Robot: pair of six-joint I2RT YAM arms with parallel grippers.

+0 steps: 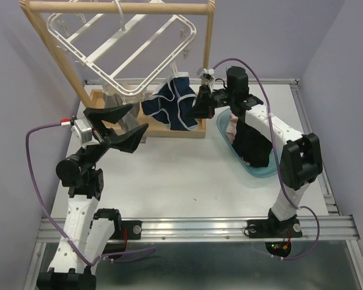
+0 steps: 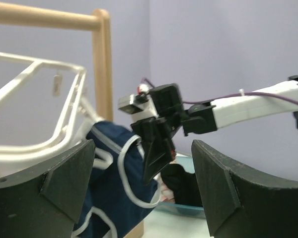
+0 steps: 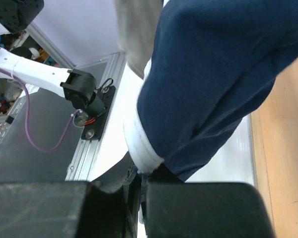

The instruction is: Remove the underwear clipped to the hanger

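Observation:
The navy underwear (image 1: 171, 103) with white trim hangs from the white rack-style hanger (image 1: 135, 53), near its right front corner. My right gripper is shut on the underwear's white-edged hem, pulling the cloth toward the right. In the top view, my left gripper (image 1: 138, 124) stands open below the hanger's front edge, left of the underwear. The left wrist view shows its two fingers (image 2: 238, 191) spread, with the hanger's corner and navy cloth beyond them and nothing gripped. A clip (image 1: 174, 68) shows at the cloth's upper edge.
A blue basin (image 1: 268, 171) holding black and pink cloth stands at right. Another garment, beige (image 1: 128, 118), hangs behind my left gripper. The wooden frame (image 1: 121, 8) surrounds the hanger. The white table's middle (image 1: 187, 175) is clear.

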